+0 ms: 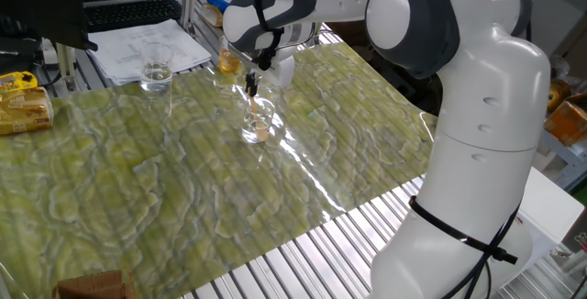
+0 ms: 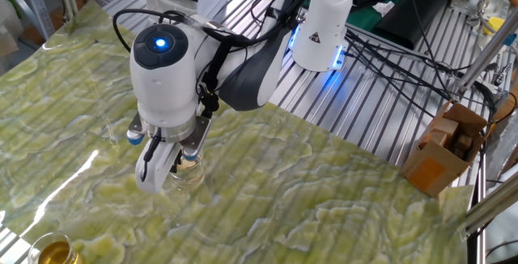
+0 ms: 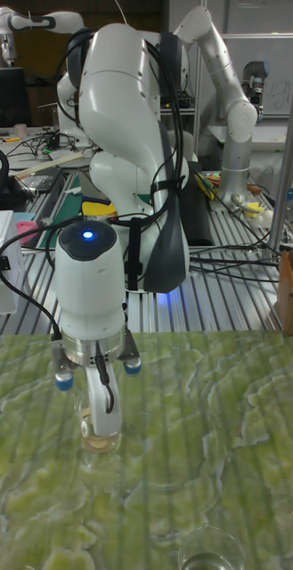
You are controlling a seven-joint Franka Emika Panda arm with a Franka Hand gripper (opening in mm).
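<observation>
A small clear glass beaker (image 1: 248, 135) stands on the green marbled mat, with a pale wooden stick (image 1: 254, 105) leaning upright in it. My gripper (image 1: 251, 85) points down right above the beaker, its dark fingers brought together on the stick's upper end. In exterior view 2 the hand largely covers the beaker (image 2: 193, 172), and the stick is hard to make out. The beaker (image 3: 101, 442) shows just under the hand in exterior view 3, where the fingertips are hidden. The stick's lower end still sits inside the beaker.
A glass of clear liquid (image 1: 157, 81) and one of amber liquid (image 1: 228, 61) stand near the mat's far edge. A yellow package (image 1: 25, 111) lies at the left. The cardboard box (image 2: 433, 167) is at a mat corner. Much of the mat is clear.
</observation>
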